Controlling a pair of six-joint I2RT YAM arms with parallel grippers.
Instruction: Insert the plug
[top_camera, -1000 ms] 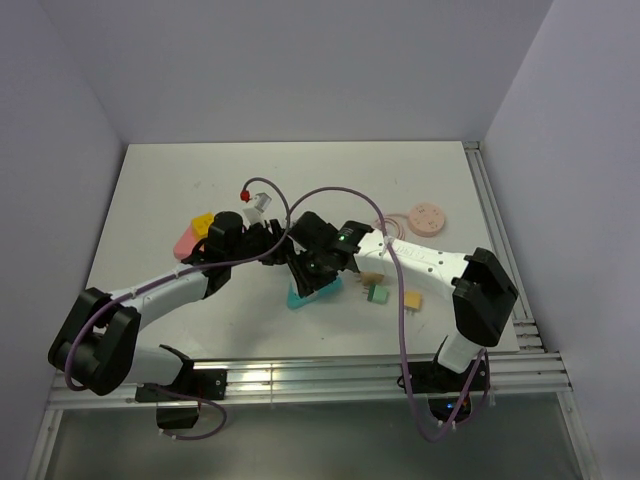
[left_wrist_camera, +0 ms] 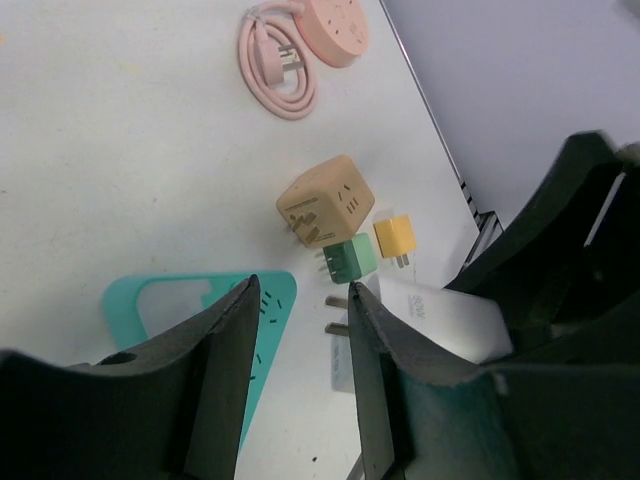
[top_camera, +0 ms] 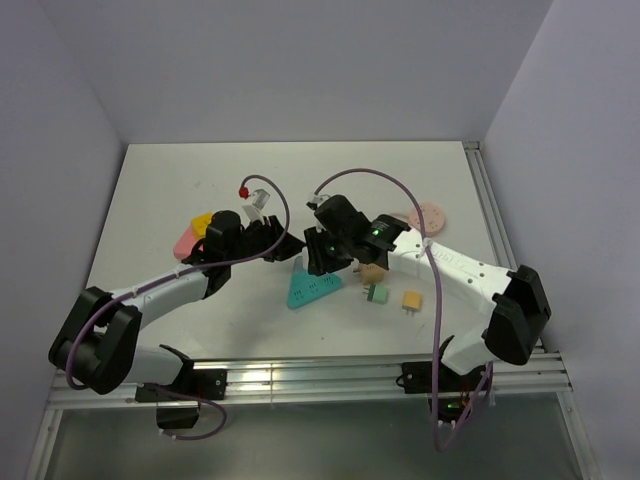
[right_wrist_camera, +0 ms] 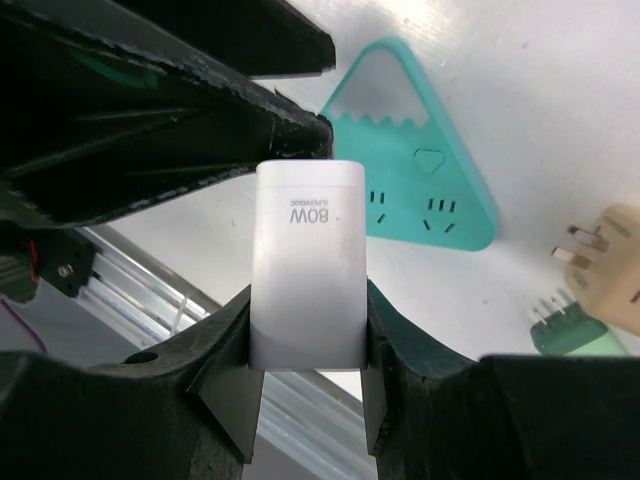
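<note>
My right gripper [top_camera: 318,255] is shut on a white plug marked 80W, its metal prongs showing in the left wrist view. Beside it, slightly left in the top view, is my left gripper [top_camera: 280,245], its dark fingers close together; what lies between them is hidden. Below both grippers on the table lies a teal triangular power strip [top_camera: 310,292] with several sockets, also seen in the right wrist view [right_wrist_camera: 430,190].
A tan cube plug [left_wrist_camera: 325,200], a green plug [top_camera: 376,293] and a yellow plug [top_camera: 411,300] lie right of the strip. A pink round socket [top_camera: 426,220] with coiled cable sits behind. Pink and yellow pieces [top_camera: 188,240] lie at left.
My right gripper has moved up and to the right in the top view, holding the white plug. My left arm is almost unchanged.
</note>
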